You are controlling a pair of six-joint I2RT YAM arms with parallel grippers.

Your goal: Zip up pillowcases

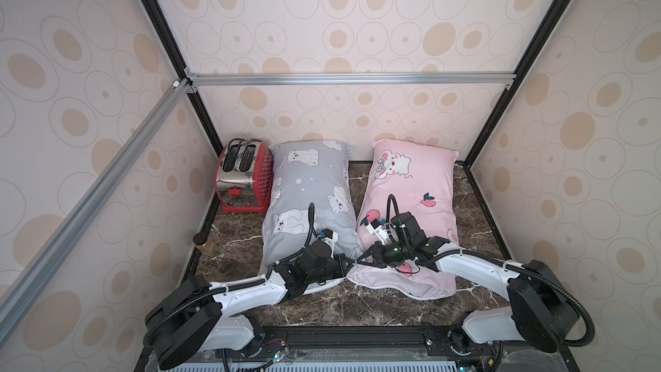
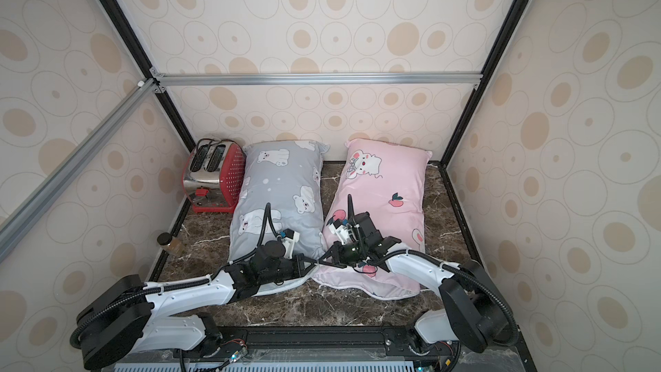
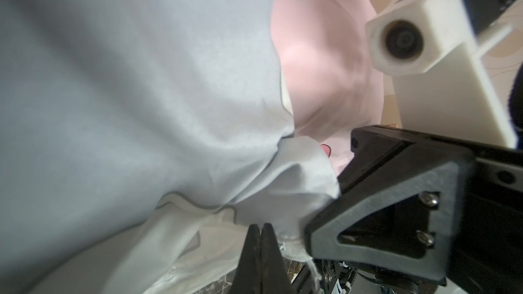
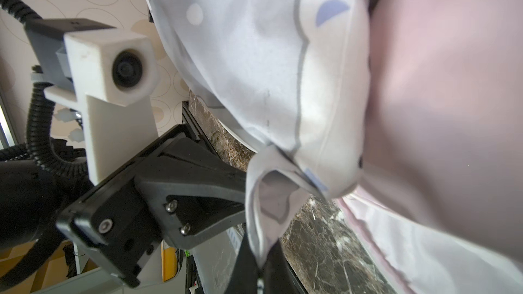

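Observation:
The grey bear-print pillowcase lies left of the pink pillowcase, its near end partly under my arms. My left gripper is shut over the white edging of the grey case; any zipper pull is not visible, and nothing clearly shows between its fingers. My right gripper is shut on the grey fabric at that case's near right corner, where a fold runs down into the fingertips. The two grippers sit close together, as both top views show.
A red toaster stands left of the grey pillow, a small dark-topped jar nearer on that side. Bare marble shows along the right and front; patterned walls enclose the space.

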